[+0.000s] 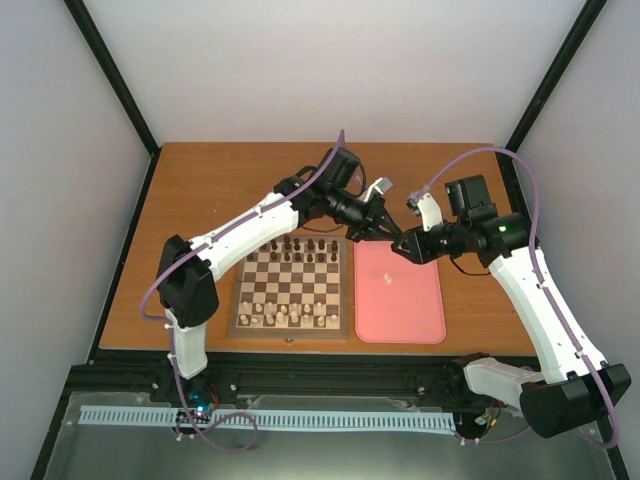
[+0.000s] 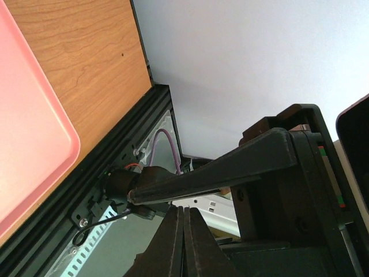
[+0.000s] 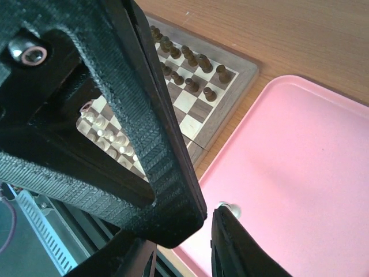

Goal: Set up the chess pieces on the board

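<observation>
In the left wrist view, my left gripper is shut, its fingertips together with nothing between them. My right gripper is open, with an empty gap between its fingers in the right wrist view. A small pale chess piece (image 1: 387, 278) shows against the pink tray in the top view, below both grippers and outside their fingers. The same piece (image 3: 230, 209) appears just past the right fingertips; whether it rests or falls, I cannot tell. The chessboard (image 1: 345, 290) carries dark pieces (image 1: 296, 245) at its far side and light pieces (image 1: 296, 314) at its near side.
The pink tray (image 1: 400, 325) lies right of the board and otherwise looks bare. Both grippers are crowded together above its far edge, and a black part of the left gripper fills much of the right wrist view. Open wooden table (image 1: 210, 200) lies at the back left.
</observation>
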